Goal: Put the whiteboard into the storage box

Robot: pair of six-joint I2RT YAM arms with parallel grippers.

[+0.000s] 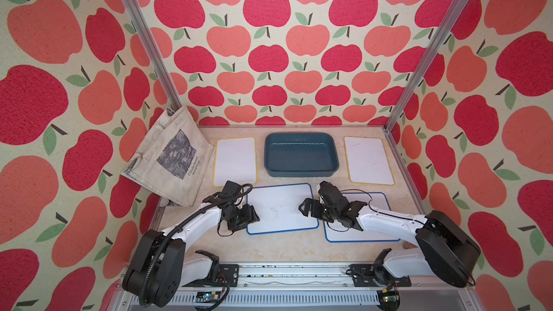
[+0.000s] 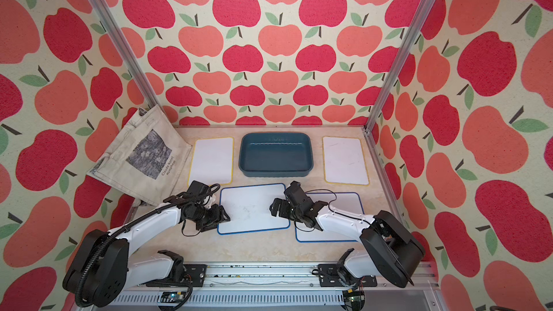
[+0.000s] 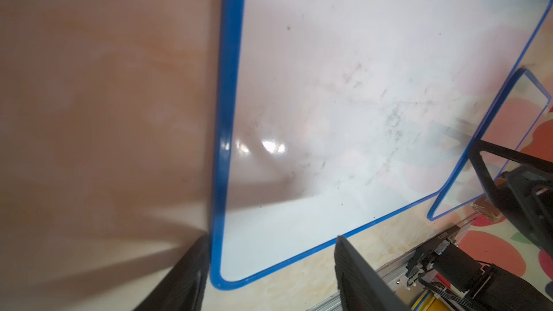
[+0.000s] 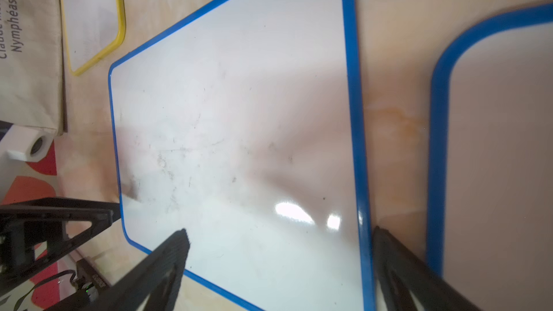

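A white whiteboard with a blue rim (image 1: 280, 208) lies flat on the table between my two arms. Behind it stands the empty dark teal storage box (image 1: 300, 155). My left gripper is at the board's left edge, one finger (image 3: 195, 265) just outside the blue rim and the other over the board side, a gap between them. At the opposite edge my right gripper is open; one finger (image 4: 387, 250) sits right by the rim's outer side, the other reaches over the white surface. Neither gripper visibly clamps the board.
A second blue-rimmed board (image 1: 377, 233) lies to the right, partly under my right arm. Yellow-rimmed boards flank the box, one left (image 1: 235, 161) and one right (image 1: 369, 160). A cloth bag (image 1: 172, 155) leans at the left wall. Bare table lies in front of the whiteboard.
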